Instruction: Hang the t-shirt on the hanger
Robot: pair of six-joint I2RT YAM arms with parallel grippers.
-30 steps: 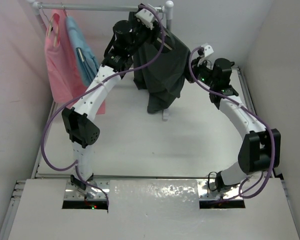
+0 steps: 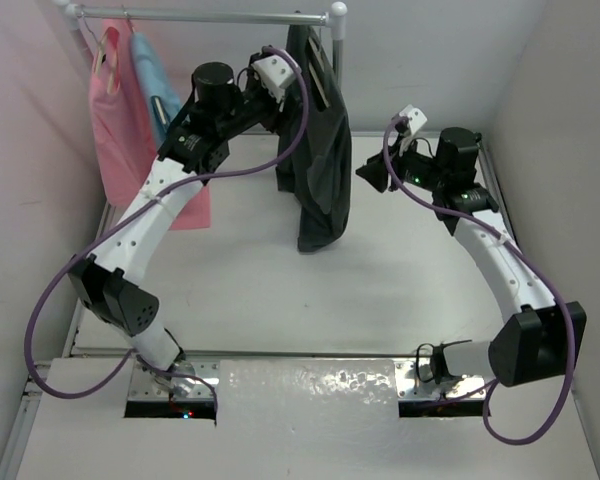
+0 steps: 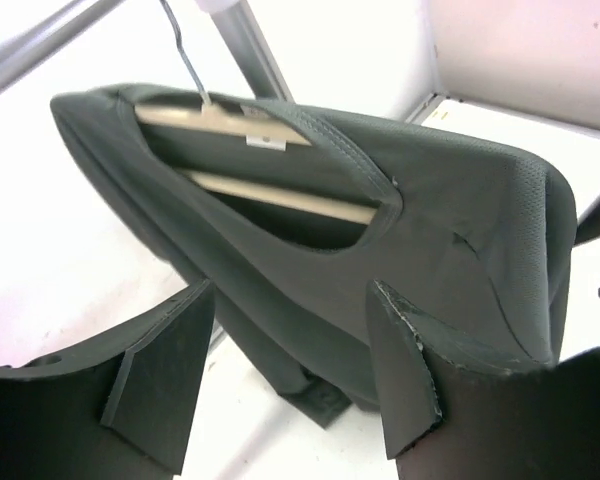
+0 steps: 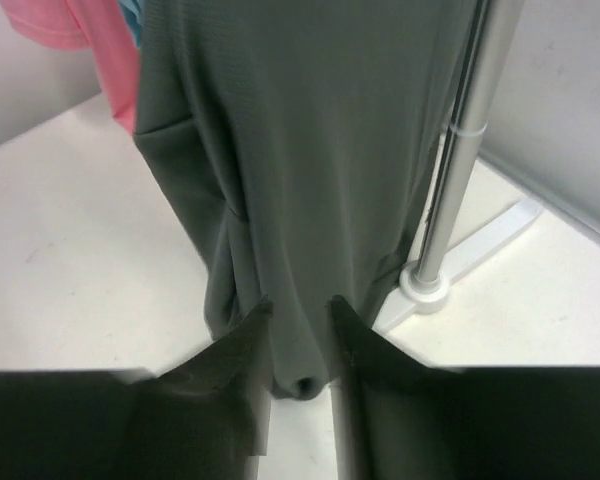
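Note:
A dark grey t shirt (image 2: pixel 320 170) hangs at the right end of the rail. In the left wrist view its neck opening shows a wooden hanger (image 3: pixel 230 125) inside, hooked up by a wire. My left gripper faces that opening from a short distance, fingers apart and empty. My right gripper (image 2: pixel 375 175) is just right of the hanging shirt, apart from it; in the right wrist view its fingers are blurred, with nothing visible held, and the shirt (image 4: pixel 290 150) fills the middle.
Pink (image 2: pixel 120 120) and light blue (image 2: pixel 148 70) garments hang at the rail's left. A stand post (image 4: pixel 460 170) with a white foot is beside the shirt. The white floor below is mostly clear.
My left gripper has drawn back leftward from the shirt. My right gripper has come away from it, and the shirt now hangs straighter and narrower.

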